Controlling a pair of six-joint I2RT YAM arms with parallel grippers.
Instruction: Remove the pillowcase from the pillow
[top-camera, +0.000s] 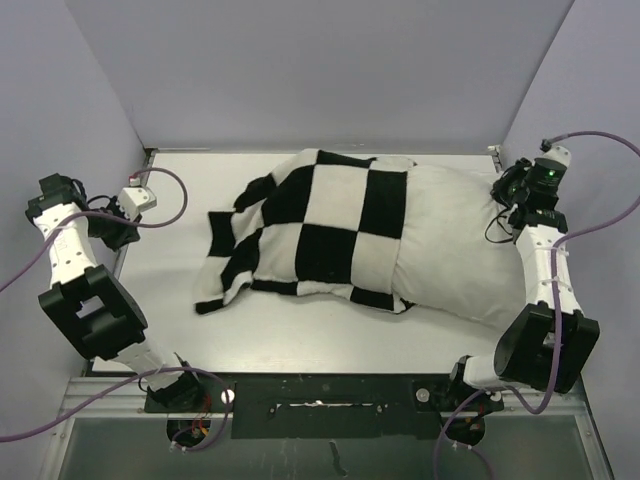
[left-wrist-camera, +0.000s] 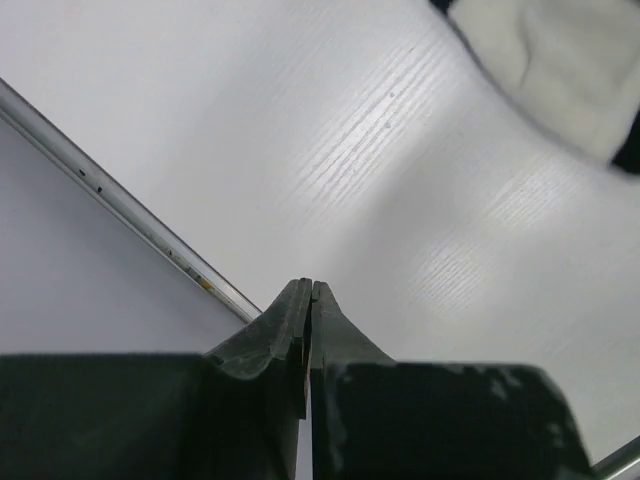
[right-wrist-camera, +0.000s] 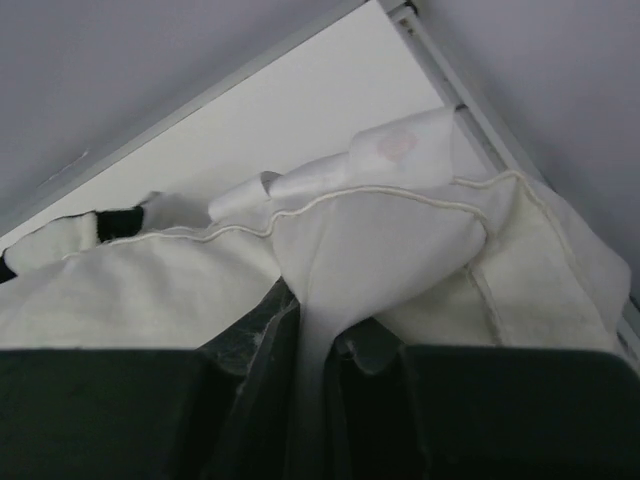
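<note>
A black-and-white checkered pillowcase (top-camera: 330, 222) lies crumpled and flattened toward its left end. From its right end the white pillow (top-camera: 455, 240) sticks out, reaching to the table's right side. My right gripper (top-camera: 500, 188) is at the pillow's far right corner; in the right wrist view, white pillow cloth (right-wrist-camera: 375, 250) is pinched and gathered between its fingers. At the table's left edge my left gripper is shut, and no cloth shows between its fingertips. In the left wrist view the pillowcase (left-wrist-camera: 560, 70) appears only at the upper right, apart from that gripper.
The white table (top-camera: 165, 260) is bare at the left and along its front. Grey walls stand close beside both arms and behind the table (top-camera: 300, 75). Purple cables (top-camera: 556, 330) loop along both arms.
</note>
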